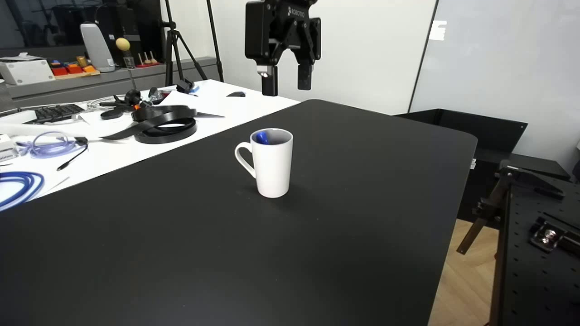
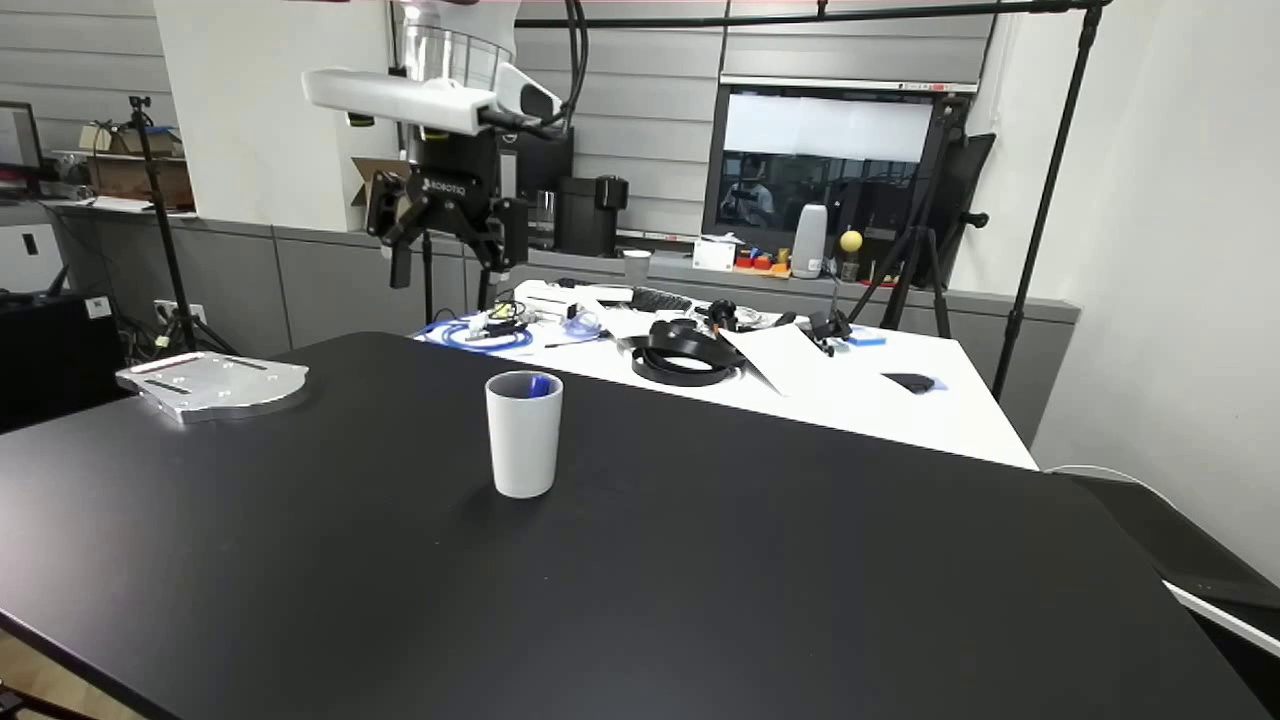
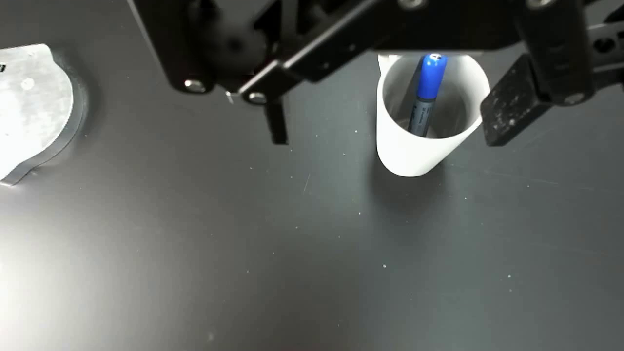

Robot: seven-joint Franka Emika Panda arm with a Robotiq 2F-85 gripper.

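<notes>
A white mug [image 1: 273, 168] stands upright on the black table, its handle toward the left in the first exterior view. Inside it leans a blue-capped marker [image 3: 431, 79], cap upward; its lower end is hidden by the mug's wall in the wrist view. Well above the tabletop hangs my gripper [image 1: 287, 84], fingers spread wide and pointing down, with nothing between them. In the second exterior view the gripper [image 2: 440, 276] appears higher than the mug [image 2: 523, 438] and to its left, clear of it.
A flat silver metal plate [image 2: 216, 382] lies at the table's edge, also partly visible at the wrist view's left. Beside the black table, a white desk [image 1: 228, 100] carries black straps [image 1: 163, 127], cables and a keyboard. Bare black tabletop [image 1: 217, 261] surrounds the mug.
</notes>
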